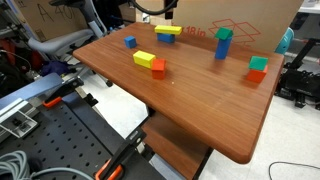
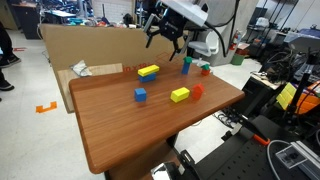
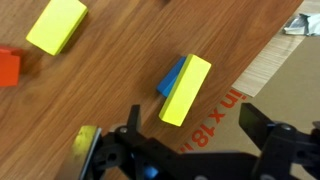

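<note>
My gripper [image 2: 165, 45] hangs above the far side of the wooden table, over a yellow block [image 2: 148, 70] that lies across the top of a blue block [image 2: 148, 77]. Seen from the wrist, the gripper is open, its two dark fingers wide apart. Between and a little beyond them is the yellow block [image 3: 186, 90], tilted in the view, with part of the blue block [image 3: 172, 76] showing beside it. Nothing is held. Elsewhere on the table are a small blue cube [image 1: 130, 42], a yellow block [image 1: 145, 59] and a red block [image 1: 158, 69].
A tall blue block with a green top [image 1: 223, 42] and a red block with a green top [image 1: 257, 69] stand on the right of the table in exterior view 1. Cardboard [image 1: 240, 18] rises behind the far edge. The near right tabletop [image 1: 215, 110] is clear.
</note>
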